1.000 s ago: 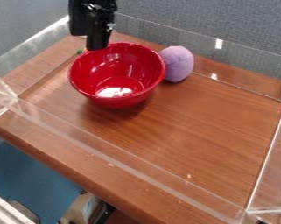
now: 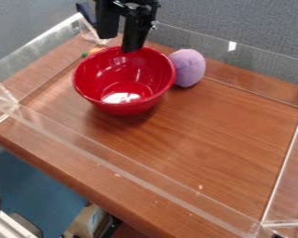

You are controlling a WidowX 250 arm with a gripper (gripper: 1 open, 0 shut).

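Note:
A red bowl (image 2: 123,82) sits upright on the wooden surface at the upper left. A purple, egg-shaped object (image 2: 188,67) lies right beside it on the right. The black gripper (image 2: 120,39) is above the back rim of the bowl; whether it is open or shut is unclear. A small green and orange item, mostly hidden, shows behind the bowl's left back.
Clear plastic walls (image 2: 206,46) border the wooden board (image 2: 207,149). The middle and right of the board are clear. A grey textured panel (image 2: 238,20) stands behind.
The gripper moved to the right over the bowl. The bowl and purple object look unmoved.

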